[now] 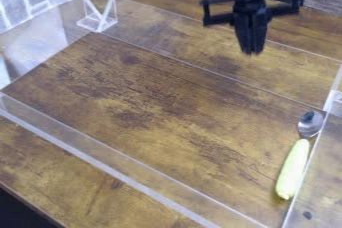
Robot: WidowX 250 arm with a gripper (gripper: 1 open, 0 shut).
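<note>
My black gripper (pixel 251 42) hangs high at the top right of the camera view, above the back of a clear-walled wooden work area. It looks shut, with nothing visible between its blurred fingertips. A silver spoon with a pale yellow-green, corn-like handle (pixel 291 169) lies at the right front, its bowl towards the back, near the right clear wall.
A clear low wall (pixel 120 159) runs round the wooden surface (pixel 160 112), with a small white bracket (pixel 98 18) at the back left. A white brick-patterned wall stands beyond it at top left. The middle and left of the area are empty.
</note>
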